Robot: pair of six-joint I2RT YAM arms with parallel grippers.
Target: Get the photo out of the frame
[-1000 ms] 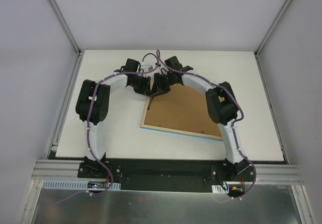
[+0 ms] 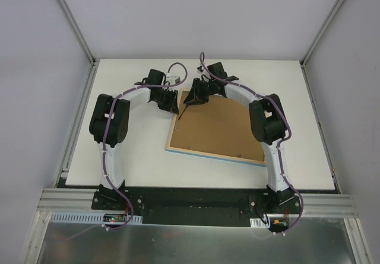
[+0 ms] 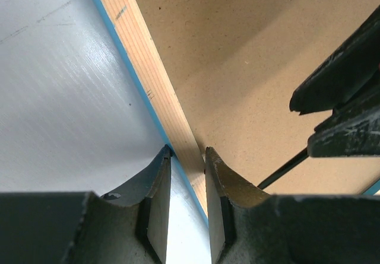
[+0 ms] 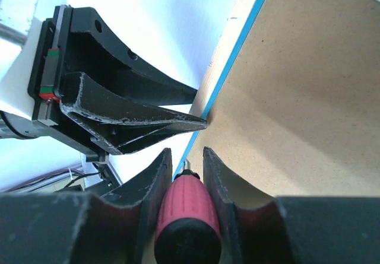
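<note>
The frame [image 2: 217, 134] lies back-up on the white table, brown board inside a light wood rim with blue edge. My left gripper is at the left rim [image 3: 142, 62], fingers either side of the wood strip. My right gripper is just inside that rim, shut on a tool with a red-and-black handle [image 4: 186, 219]; its dark thin shaft [image 3: 279, 172] angles over the board, near the left gripper.
Bare table [image 2: 101, 169] surrounds the frame, with most room at the left and right. Both arms reach over it from the front edge, their wrists close together.
My right gripper and the tool have moved to the right, slightly away from the left rim. The left gripper looks unmoved.
</note>
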